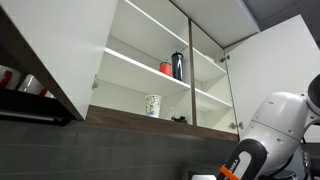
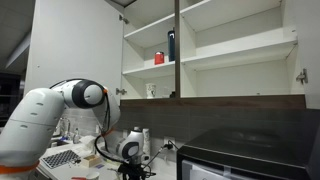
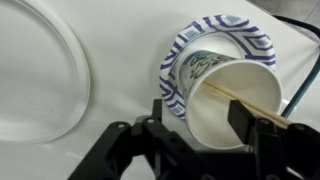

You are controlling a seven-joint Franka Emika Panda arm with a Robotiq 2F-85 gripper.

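A white patterned cup point(image 3: 198, 68) with wooden sticks point(image 3: 240, 100) in it stands on a blue-and-white patterned dish point(image 3: 171, 80) in the wrist view. My gripper is over the cup, its fingers apart. The left finger lies outside the cup's rim, while the right one overlaps the cup's mouth; whether either touches the cup, I cannot tell. Exterior view 2 has the gripper point(image 2: 132, 168) low above the counter, small and partly hidden. In exterior view 1 only the arm shows, at lower right.
A white round plate point(image 3: 40, 75) lies left of the cup. Above the counter is an open cabinet point(image 1: 125, 72) holding a red can point(image 1: 165, 68), a dark bottle point(image 1: 178, 66) and a patterned cup point(image 1: 153, 105). A dark appliance point(image 2: 245, 142) stands right of the arm.
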